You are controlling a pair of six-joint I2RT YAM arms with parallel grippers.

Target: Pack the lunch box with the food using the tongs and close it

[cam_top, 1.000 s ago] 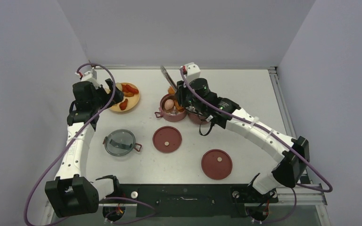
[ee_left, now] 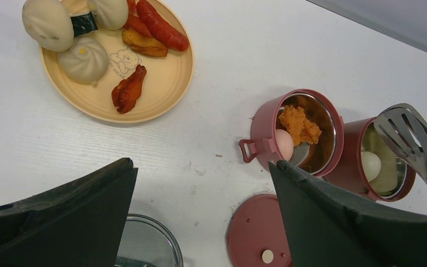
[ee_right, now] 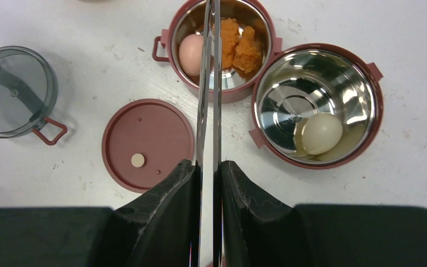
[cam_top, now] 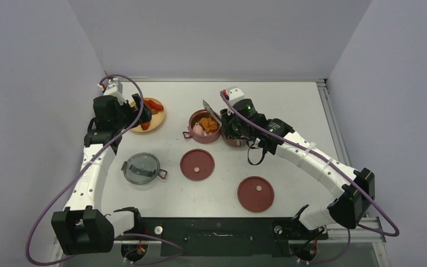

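Note:
My right gripper is shut on metal tongs (ee_left: 406, 139), which reach over the left pink pot (ee_left: 267, 128) in the top view. That pot holds an egg (ee_right: 190, 54) and orange food (ee_right: 247, 50); whether anything is between the tong tips is unclear. The right pot (ee_right: 354, 147) holds a white egg (ee_right: 321, 133). A yellow plate (ee_left: 164, 89) at back left carries buns, sausages, wedges and a wing (ee_left: 128, 92). My left gripper hangs open beside the plate, empty.
Two dark red lids (cam_top: 197, 158) (cam_top: 255, 200) lie at the front middle and front right. A glass lid (cam_top: 141, 168) is at front left. The back right of the table is clear.
The left arm moved slightly right.

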